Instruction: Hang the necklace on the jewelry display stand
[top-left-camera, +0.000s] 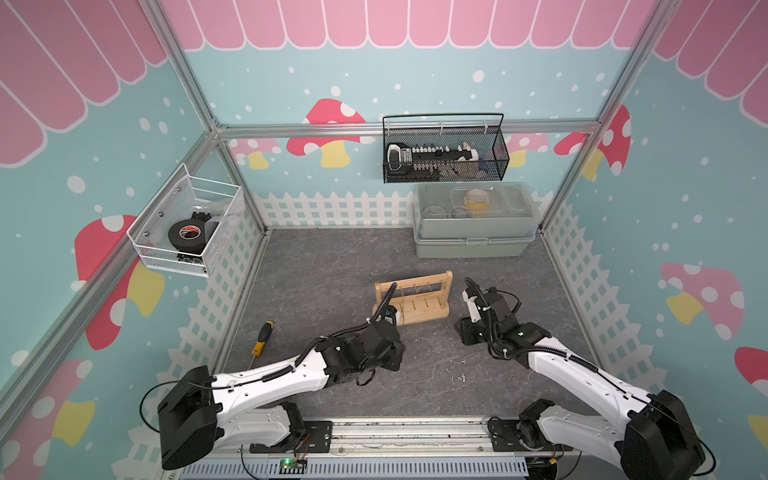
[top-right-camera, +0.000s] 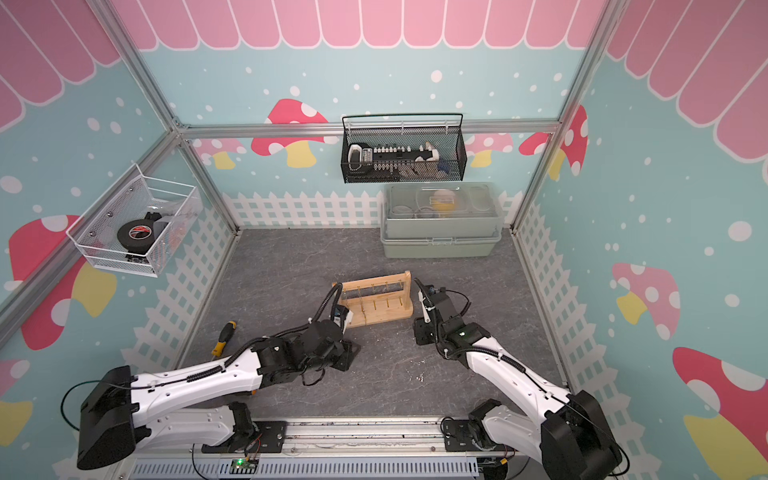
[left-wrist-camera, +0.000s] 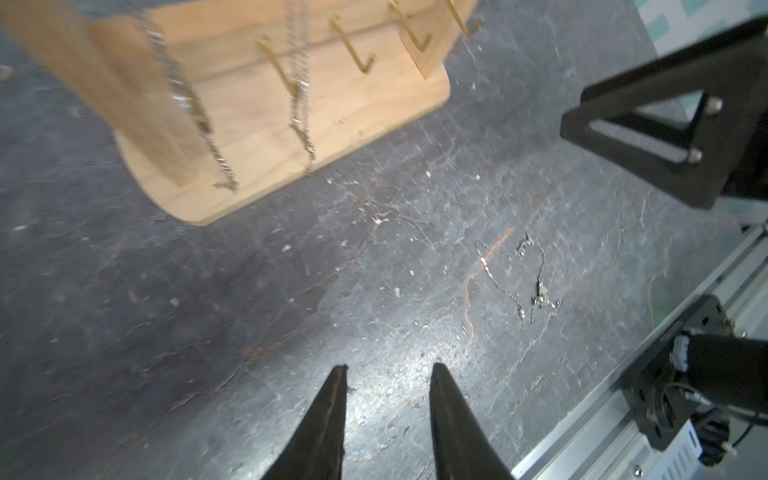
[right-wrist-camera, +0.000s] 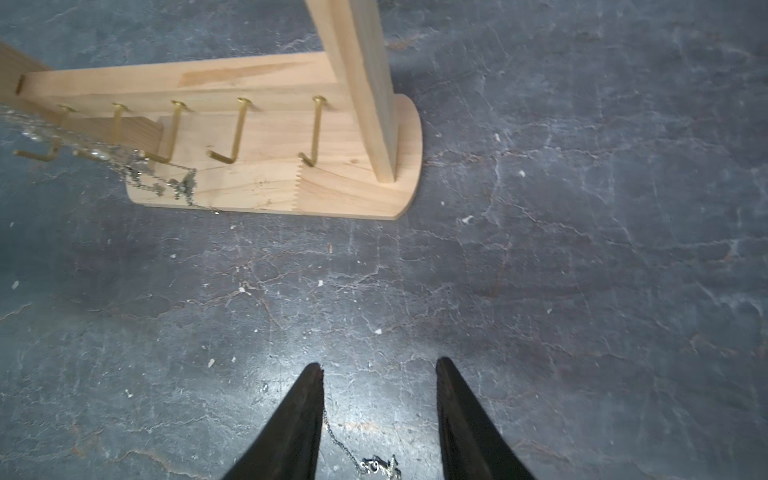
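A thin silver necklace (left-wrist-camera: 532, 289) lies loosely curved on the dark table, in front of the wooden stand (left-wrist-camera: 384, 76). In the right wrist view part of this necklace (right-wrist-camera: 376, 465) shows at the bottom edge, below the fingertips. The stand has a row of brass hooks (right-wrist-camera: 236, 132); chains (left-wrist-camera: 300, 80) hang at its left side, while the hooks toward the right end look bare. My left gripper is open over the table before the stand, nothing between its fingers. With its fingers apart and empty, my right gripper is just behind the necklace.
A yellow-handled screwdriver (top-left-camera: 262, 337) lies at the left. The green-grey storage box (top-left-camera: 476, 240) stands at the back, below a black wire basket (top-left-camera: 445, 152). Table around the necklace is clear except for tiny bright specks.
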